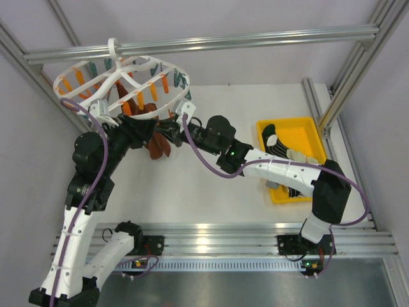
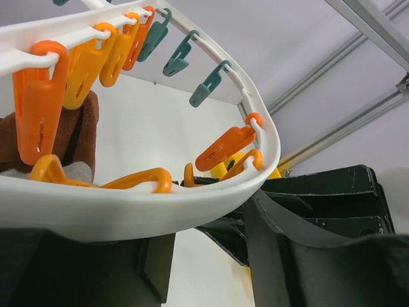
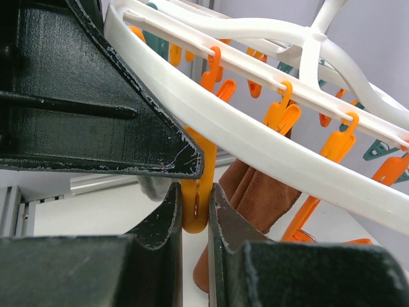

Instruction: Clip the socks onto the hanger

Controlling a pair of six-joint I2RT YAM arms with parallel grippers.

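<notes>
The white round hanger (image 1: 172,102) hangs from the top rail, with orange, yellow and green clips around its ring. Brown socks (image 3: 255,198) dangle beneath it, beyond the front rim. My right gripper is shut on the lower end of an orange clip (image 3: 203,153) at the near rim. In the left wrist view, my left gripper sits just below the rim with its fingers apart and no sock seen between them. One black left finger (image 3: 83,115) partly covers that orange clip's side in the right wrist view. Both grippers almost touch in the top view.
A yellow bin (image 1: 297,131) with several socks and gloves stands at the right. A metal rail (image 1: 217,43) crosses above the hanger. The white table (image 1: 211,185) is clear in the middle.
</notes>
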